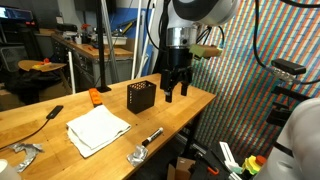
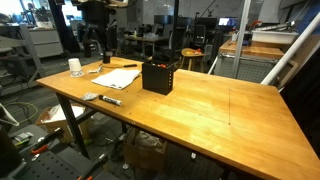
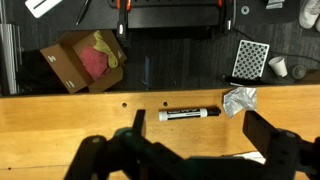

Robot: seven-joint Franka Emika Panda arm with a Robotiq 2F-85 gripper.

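My gripper (image 1: 176, 94) hangs above the wooden table, its two dark fingers spread wide with nothing between them. In the wrist view the gripper shows both fingers far apart at the lower edge. A white marker-like stick (image 3: 188, 113) with a dark end lies on the table below, within the gap as seen from above. Right of it in that view is a crumpled piece of foil (image 3: 239, 100). A white cloth or paper (image 1: 97, 130) lies flat on the table. The black mesh basket (image 1: 141, 97) stands upright beyond it; its contents are hidden in that view.
An orange object (image 1: 95, 97) and a black item (image 1: 54, 112) with a cable lie farther along the table. A white cup (image 2: 75, 65) stands at one end. Much of the wooden tabletop (image 2: 230, 110) is bare. On the floor sits an open cardboard box (image 3: 68, 78).
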